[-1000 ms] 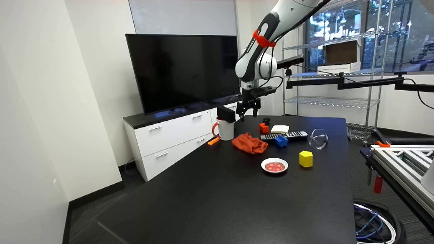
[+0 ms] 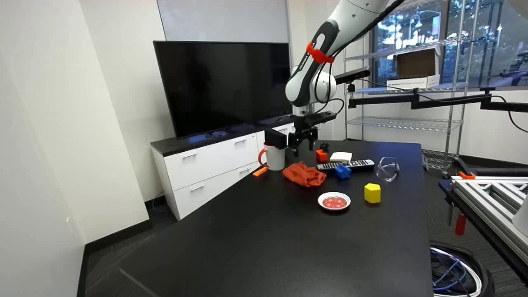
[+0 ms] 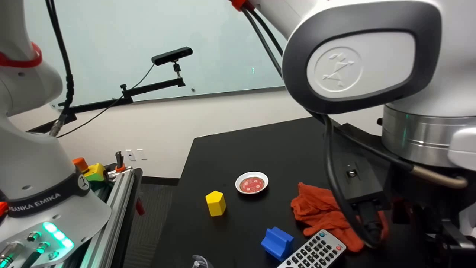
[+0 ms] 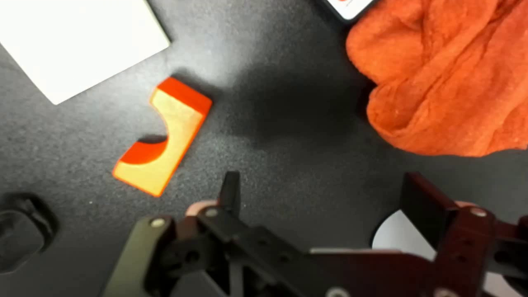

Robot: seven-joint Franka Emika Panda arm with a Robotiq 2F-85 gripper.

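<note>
My gripper hangs over the far part of the black table, to the right of a white mug with a red handle and a black block in its mouth. In the wrist view the gripper is open, its two fingers wide apart with bare table and part of a white piece seen between them. An orange arch-shaped block lies ahead of the left finger, apart from it. A white piece beside the right finger is mostly covered, possibly the mug. In exterior view 2 the arm covers the fingertips.
An orange cloth lies ahead on the right, a white pad at upper left. Nearer exterior view 1 are a remote, blue block, clear glasses, small dish and yellow block. The table's near part is otherwise clear.
My gripper has come down a little toward the table. The objects on the table stay where they were.
</note>
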